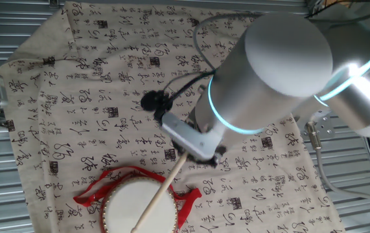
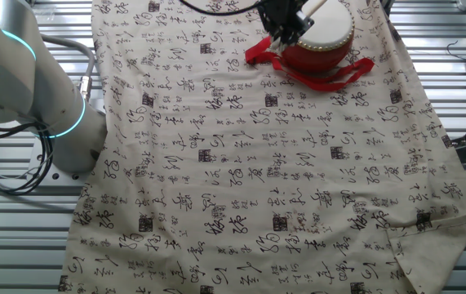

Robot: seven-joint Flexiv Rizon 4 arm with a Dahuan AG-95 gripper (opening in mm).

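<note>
A pale wooden drumstick (image 1: 159, 193) slants down from my gripper (image 1: 186, 155), which is shut on its upper end; the fingertips themselves are mostly hidden by the gripper's body. The small drum (image 1: 121, 206) has a white head, a studded rim and a red body, and stands upright on the cloth. In exterior view 1 the stick's lower end appears over the drum head; whether it touches is unclear. From the other side, the drum (image 2: 320, 59) is at the top, with part of the stick (image 2: 315, 7) and the dark gripper end (image 2: 285, 20) beside it.
Red ribbon (image 2: 340, 84) lies around the drum's base. A beige cloth (image 2: 241, 196) with black characters covers the table, and its middle is bare. A grey cable (image 1: 330, 178) runs along the arm's side, over the slatted metal tabletop (image 1: 3, 188).
</note>
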